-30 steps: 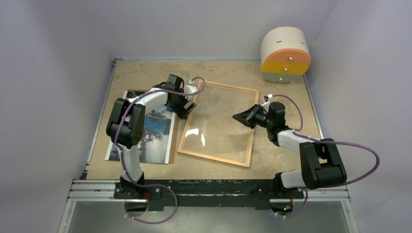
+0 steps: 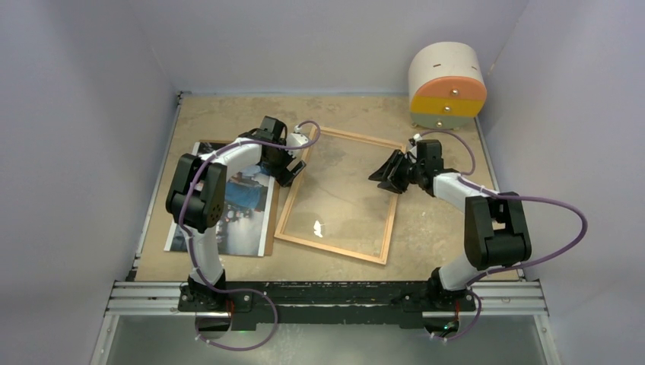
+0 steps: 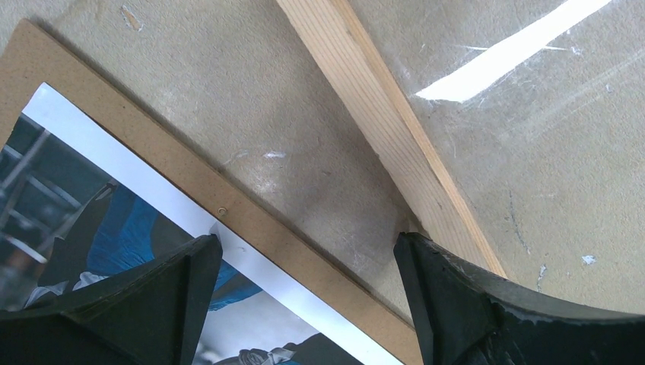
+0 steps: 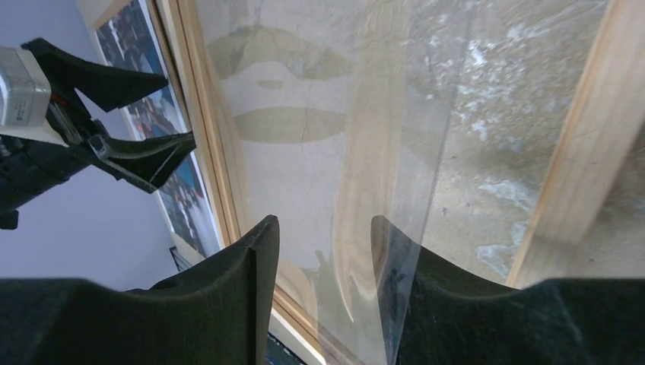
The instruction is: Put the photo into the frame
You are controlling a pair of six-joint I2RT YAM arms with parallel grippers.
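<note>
The wooden frame (image 2: 331,247) with its clear sheet lies in the middle of the table. The photo (image 2: 243,220), with a white border and on a brown board, lies left of it. My left gripper (image 2: 291,171) is open above the gap between photo board and frame, nothing between its fingers. My right gripper (image 2: 386,172) is open over the right part of the frame; the transparent sheet shows around its fingers, and whether it touches them I cannot tell.
A small drawer cabinet (image 2: 446,91) stands at the back right. Bare table (image 2: 365,110) shows behind the frame and right of it.
My right gripper has moved toward the back and spread its fingers. The frame has shifted slightly. My left gripper has stayed put.
</note>
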